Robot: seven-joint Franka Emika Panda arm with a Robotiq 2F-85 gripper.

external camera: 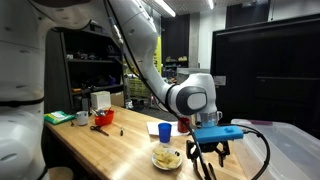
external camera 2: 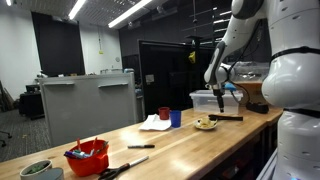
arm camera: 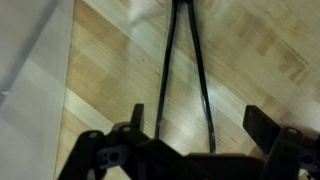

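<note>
A pair of black tongs [arm camera: 198, 62] lies on the wooden table. In the wrist view its two arms spread toward my gripper, and their joined end points away at the top. The gripper is open, one finger [arm camera: 132, 130] left of the tongs and the other [arm camera: 258, 122] to the right, with clear wood on either side. Exterior view 1 has the gripper [external camera: 208, 151] pointing down over the tongs [external camera: 209, 171]. From the other side, the tongs [external camera 2: 226, 118] look flat on the table under the gripper [external camera 2: 221, 104]. Whether the fingers reach table height is hard to tell.
A plate of yellowish food [external camera: 167, 156] sits left of the gripper, with a blue cup [external camera: 165, 132] and a red cup [external camera: 183, 126] behind it. To the right is a translucent bin [external camera: 275, 150]. A red pot [external camera 2: 88, 158] and a pair of scissors lie farther along the table.
</note>
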